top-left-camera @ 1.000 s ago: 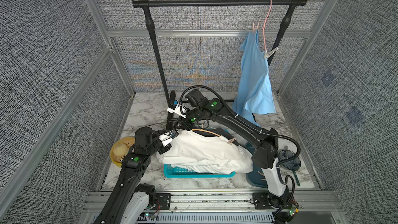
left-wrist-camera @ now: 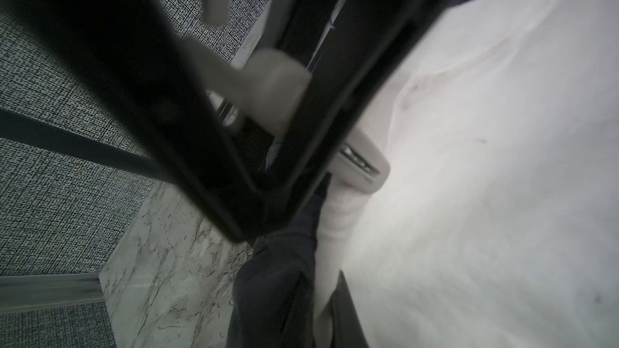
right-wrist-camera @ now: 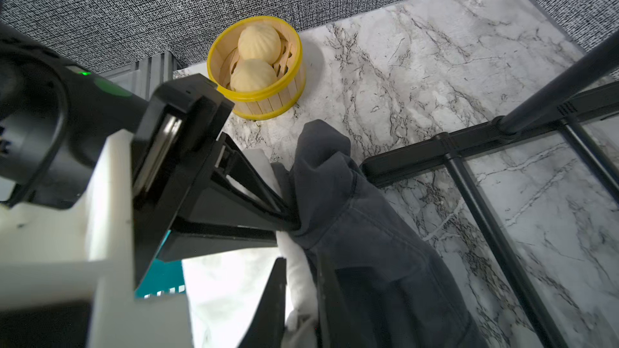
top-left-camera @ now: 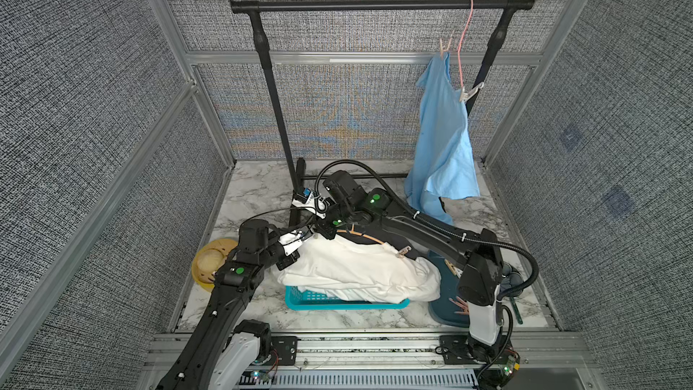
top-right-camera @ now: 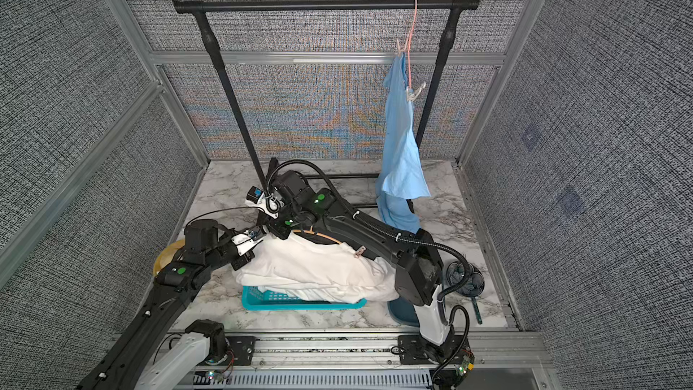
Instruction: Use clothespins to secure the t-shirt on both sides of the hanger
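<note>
A white t-shirt lies bunched over a teal basket, with an orange hanger along its upper edge and a clothespin at that edge's right part. My left gripper is shut on white and dark grey fabric at the left end. My right gripper sits right by it, its fingers around white fabric beside dark grey cloth; whether they press on it is unclear.
A blue garment hangs from a clipped pink hanger on the black rack. A yellow steamer with buns is at left. A dark tray with clothespins is at right.
My right arm has lowered slightly toward the front. The shirt and hanger beneath it have settled a little lower; the left arm is nearly still.
</note>
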